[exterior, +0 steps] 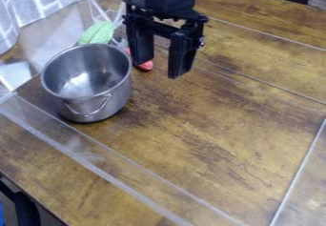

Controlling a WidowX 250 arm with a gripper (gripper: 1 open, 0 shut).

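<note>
A black gripper point(162, 53) hangs over the table at upper middle, its two fingers pointing down and spread apart, with nothing visible between them. Just left of it and lower stands a steel pot point(84, 96) with a wire handle on its front. Behind the pot lies a pale green vegetable-like object point(97, 34), and a small red object point(143, 64) is partly hidden behind the gripper's left finger.
The wooden table point(216, 154) is clear to the right and in front. A crumpled clear sheet and a white object point(14, 74) are at the left edge.
</note>
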